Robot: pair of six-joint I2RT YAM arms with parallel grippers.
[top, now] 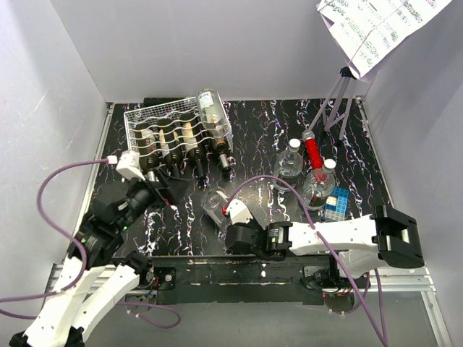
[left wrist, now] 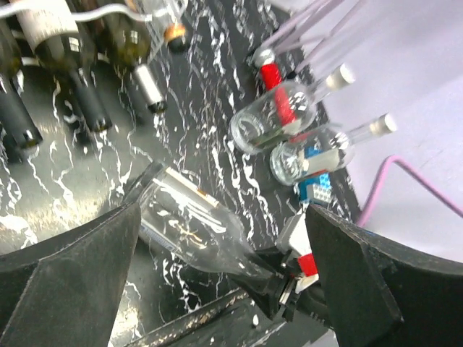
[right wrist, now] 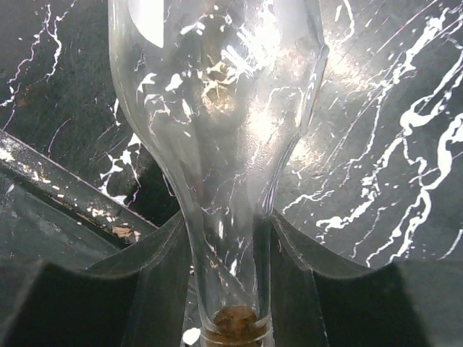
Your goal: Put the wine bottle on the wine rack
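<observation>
A clear empty bottle (left wrist: 192, 220) lies tilted low over the front of the table, its neck toward my right gripper (top: 235, 217). In the right wrist view, the right fingers (right wrist: 304, 267) flank the bottle's neck (right wrist: 228, 246) closely on both sides; how firmly they press cannot be made out. My left gripper (top: 170, 189) is open and empty, raised above the table left of the bottle. At the back left stands the white wire wine rack (top: 132, 123), holding several dark bottles and one clear bottle (top: 210, 108) at its right end.
Two clear bottles with white caps (top: 288, 165) (top: 318, 184) stand at the right, beside a red microphone and a blue box (top: 336, 204). A tripod (top: 338, 105) occupies the back right corner. The table between rack and right-hand bottles is bare.
</observation>
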